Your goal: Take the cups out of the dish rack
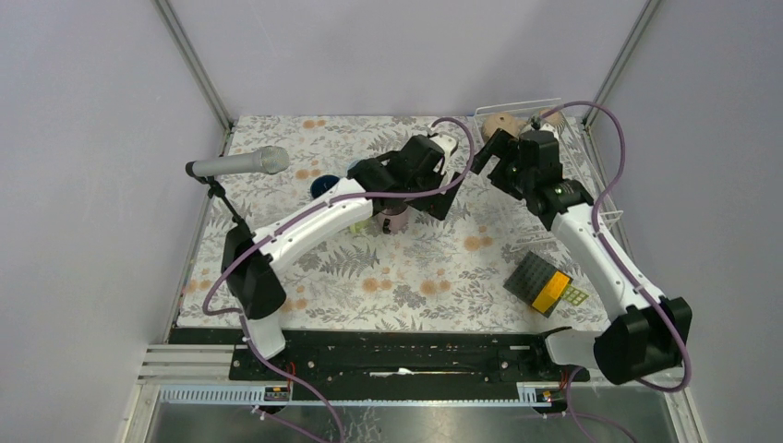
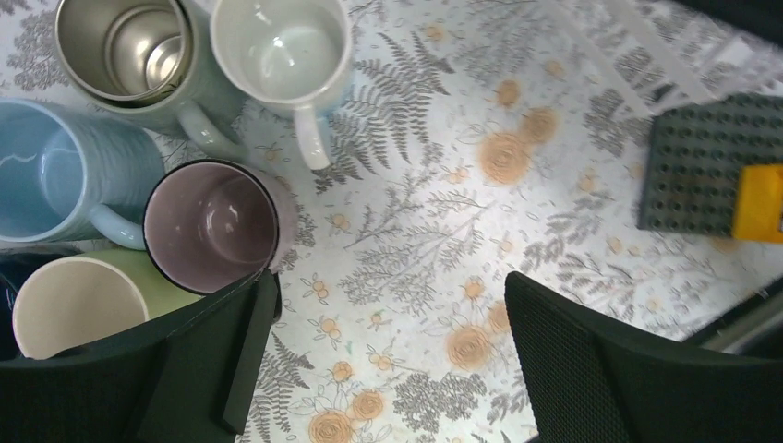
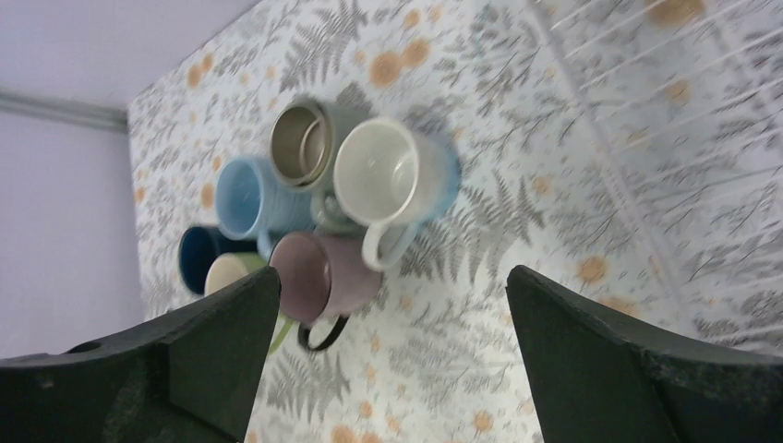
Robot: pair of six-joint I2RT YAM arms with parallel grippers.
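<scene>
Several cups stand close together on the patterned table: a purple cup (image 2: 284, 210), white cup (image 2: 319, 76), grey-green cup (image 2: 180, 103), light blue cup (image 2: 125, 171), green cup (image 2: 162, 281) and dark blue cup (image 3: 198, 258). My left gripper is open and empty above the table, its left finger overlapping the green cup in view. In the dish rack (image 1: 519, 103), at the back right, sits a tan cup (image 1: 501, 126); a second cup (image 1: 553, 117) shows only partly behind the right arm. My right gripper hangs open and empty left of the rack.
A dark studded board (image 1: 530, 275) with a yellow block (image 1: 551, 291) lies at the front right. A microphone (image 1: 240, 162) on a stand leans over the left side. Front centre of the table is bare. Both grippers are close together.
</scene>
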